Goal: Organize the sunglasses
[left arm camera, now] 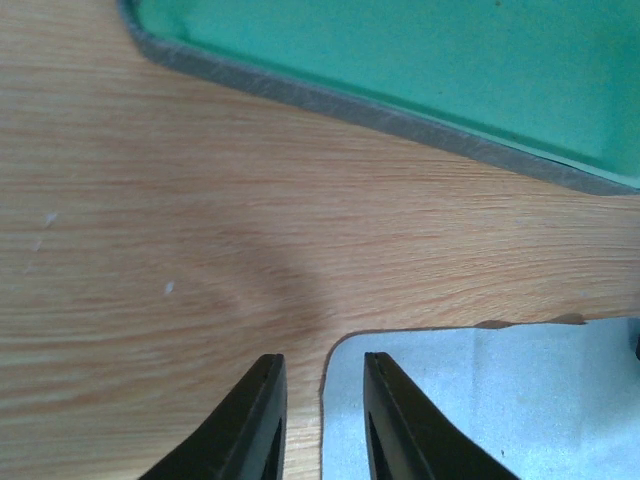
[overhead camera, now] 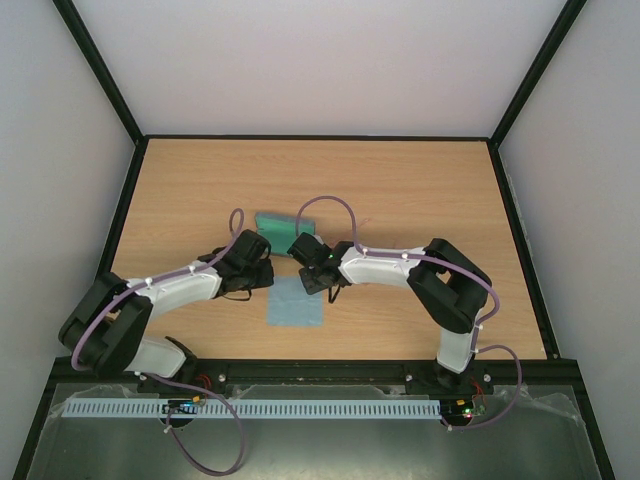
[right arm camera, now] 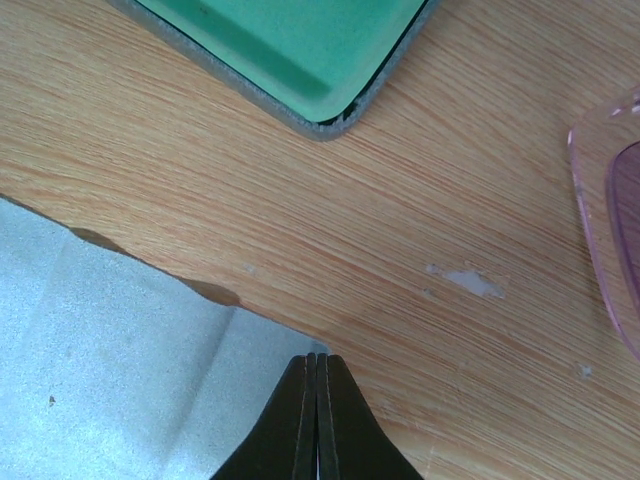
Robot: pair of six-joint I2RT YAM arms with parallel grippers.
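The pale blue cloth lies flat on the table. At its far left corner stands my left gripper, its fingers parted with nothing visibly held between them. My right gripper is shut at the far right corner of the cloth; whether a bit of that corner is pinched I cannot tell. An open green case with a grey rim sits just beyond the cloth. Part of the sunglasses, pinkish clear frame and purple lens, shows at the right edge of the right wrist view.
Wood tabletop is clear at the back and along both sides. Both arms are close together over the cloth, below the case.
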